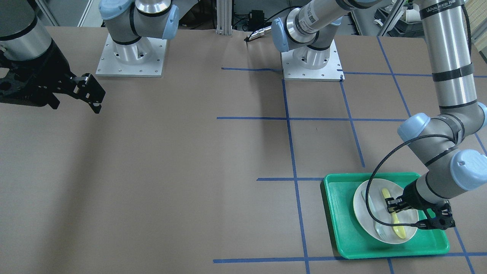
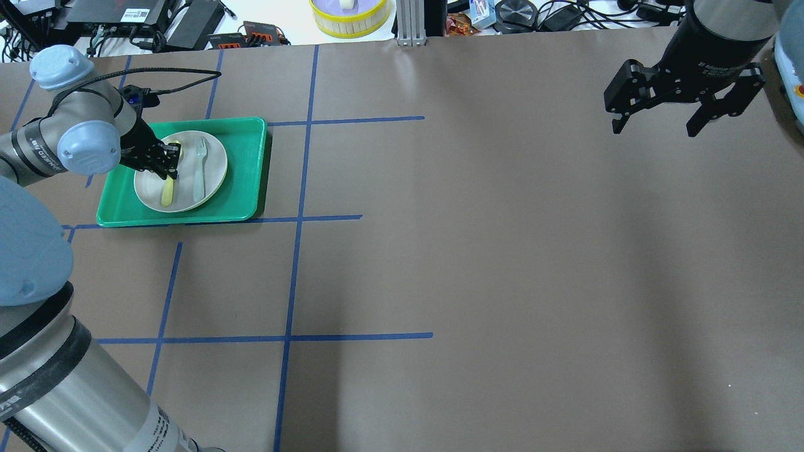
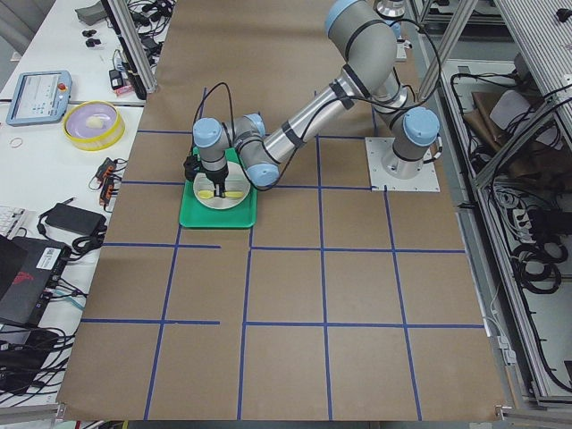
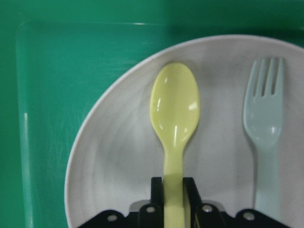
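A white plate [image 1: 365, 214] sits in a green tray [image 1: 340, 237]. On it lie a yellow plastic spoon [image 4: 175, 104] and, beside it, a pale blue fork [image 4: 263, 114], roughly parallel. My gripper is down at the plate, shut on the spoon's handle, one finger on each side, as the left wrist view shows. In the front and top views the gripper [image 2: 173, 162] covers part of the spoon.
Another arm's black gripper [image 2: 682, 105] hangs at the other side of the table. Arm bases [image 1: 130, 64] stand along the edge. The middle of the taped table [image 2: 482, 248] is clear.
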